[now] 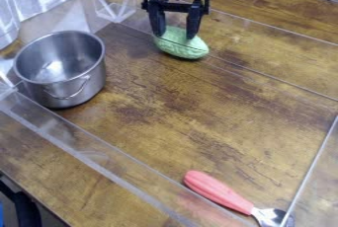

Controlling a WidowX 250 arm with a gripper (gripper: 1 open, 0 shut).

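The black gripper (pixel 176 19) points down at the back centre of the table, directly over a pale green oblong object (pixel 183 45), its fingers at the object's top. Whether the fingers are closed on it cannot be told, as they are small and dark. A steel pot (pixel 59 70) sits at the left. A pink-handled tool (pixel 222 192) with a metal head lies at the front right.
Clear panels border the wooden table (pixel 199 113) area, along the left, across the back and at the right. The middle of the table is free. A dark edge runs along the back right.
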